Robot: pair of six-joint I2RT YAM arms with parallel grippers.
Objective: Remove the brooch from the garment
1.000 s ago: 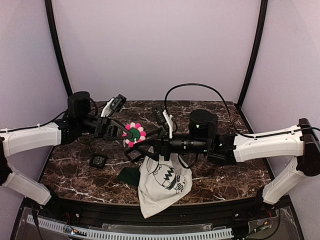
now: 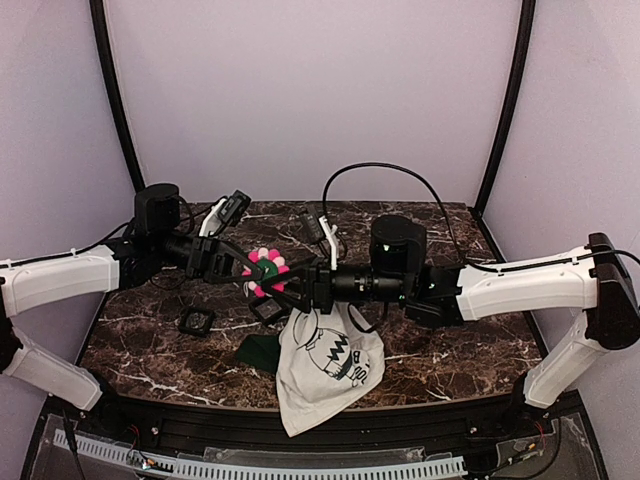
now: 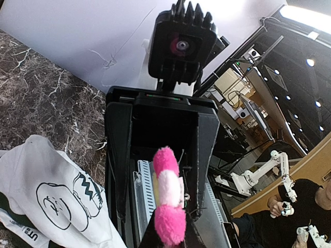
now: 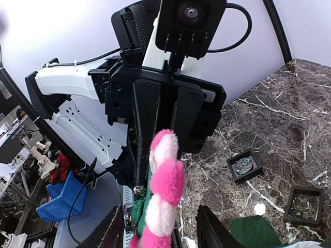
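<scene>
The brooch is a plush flower (image 2: 266, 270) with pink and white petals and a green centre, held up in the air above the table. My left gripper (image 2: 252, 269) is shut on it from the left. Seen edge-on in the right wrist view, the flower (image 4: 168, 181) stands between the parted fingers of my right gripper, with a gap on the right side. Below lies the white garment (image 2: 325, 365) with a black cartoon print, crumpled on the table and apart from the flower. Whether the right fingers touch the petals is unclear.
Two small square black trays rest on the marble table: one tray (image 2: 197, 321) on the left, another tray (image 2: 268, 309) beneath the grippers. A dark green cloth piece (image 2: 259, 352) adjoins the garment. Both grippers are very close together.
My right gripper has moved slightly left, and its fingers now overlap the flower more. The left arm, flower and garment have stayed nearly still.
</scene>
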